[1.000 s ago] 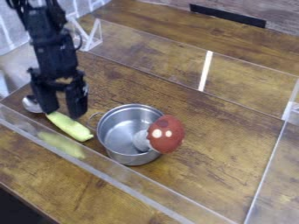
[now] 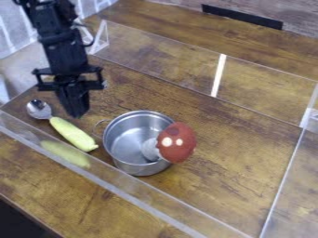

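The black gripper (image 2: 77, 107) hangs at the left, raised above the wooden surface near a pale yellow-green corn cob (image 2: 73, 134) and a spoon (image 2: 39, 109); it looks shut, with nothing visible between its blurred fingers. To the right of the corn stands a steel pot (image 2: 125, 144), holding or backed by a red mushroom-like object with white spots (image 2: 177, 141), whose white stem reaches into the pot.
Clear low panels (image 2: 218, 76) border the wooden work area (image 2: 243, 158) on several sides. The middle and right of that area are free. A dark edge runs along the top of the view.
Since about a second ago the gripper has risen from just over the corn and spoon. The pot, corn and red object look unmoved.
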